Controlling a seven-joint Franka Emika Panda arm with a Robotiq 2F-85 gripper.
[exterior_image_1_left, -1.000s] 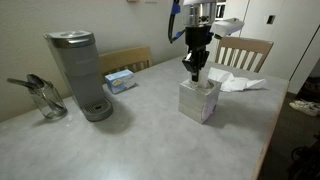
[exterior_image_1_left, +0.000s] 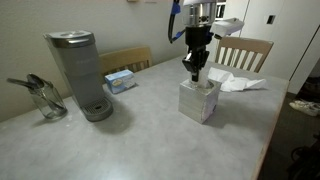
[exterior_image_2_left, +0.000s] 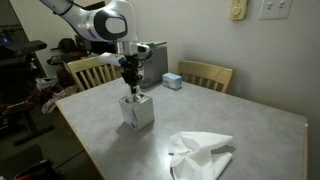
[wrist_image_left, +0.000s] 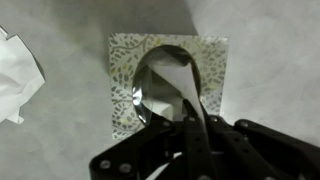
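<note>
A patterned tissue box (exterior_image_1_left: 198, 104) stands upright on the table, with a white tissue (wrist_image_left: 178, 78) poking out of its oval opening. Directly over that opening, pointing down, is my gripper (exterior_image_1_left: 195, 80), its fingers shut. In the wrist view the tissue reaches right up to the fingertips; whether a fold of it is pinched between them I cannot tell. From the other side, the box (exterior_image_2_left: 137, 113) is below the gripper (exterior_image_2_left: 133, 88), the tissue showing at its top.
Crumpled white tissue or cloth (exterior_image_2_left: 200, 155) lies on the table near the box. A grey coffee maker (exterior_image_1_left: 80, 75), a small blue-and-white box (exterior_image_1_left: 120, 81) and a utensil holder (exterior_image_1_left: 47, 100) stand farther off. The table's front is bare.
</note>
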